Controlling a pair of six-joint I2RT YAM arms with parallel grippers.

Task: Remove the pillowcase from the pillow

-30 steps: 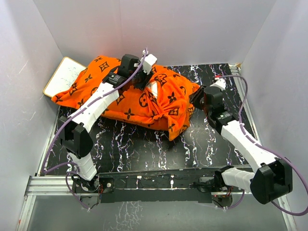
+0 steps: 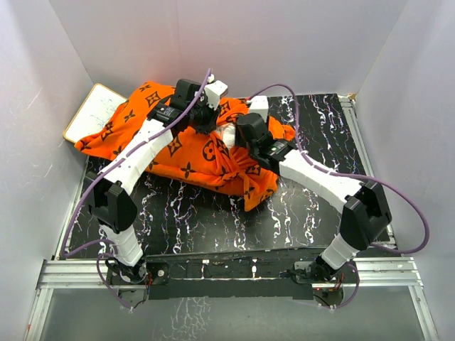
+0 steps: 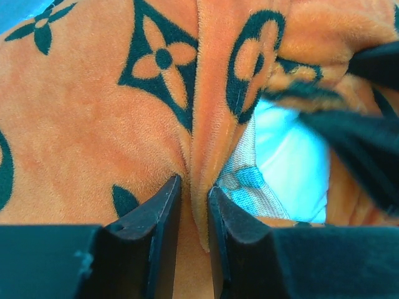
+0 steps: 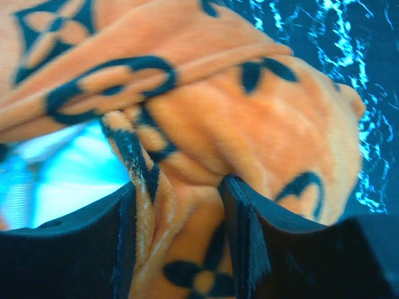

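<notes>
The orange pillowcase with black monogram shapes [image 2: 185, 160] lies bunched across the table, with a white patch of pillow [image 2: 226, 134] showing at its opening. My left gripper is down on a fold beside that opening, fingertips close together around cloth, though whether they are closed tight is unclear. My right gripper sits just right of the opening, fingers apart with pillowcase cloth bunched between and around them. In the left wrist view, the pale inner fabric [image 3: 287, 162] shows beside dark blurred parts of the other gripper.
A white board [image 2: 92, 114] lies at the back left, partly under the cloth. The black marbled table [image 2: 313, 213] is clear at the right and front. Grey walls enclose the back and sides.
My right gripper has moved left from the table's right side onto the pillowcase beside the opening. My left gripper has shifted slightly left, and the cloth's opening has changed shape slightly.
</notes>
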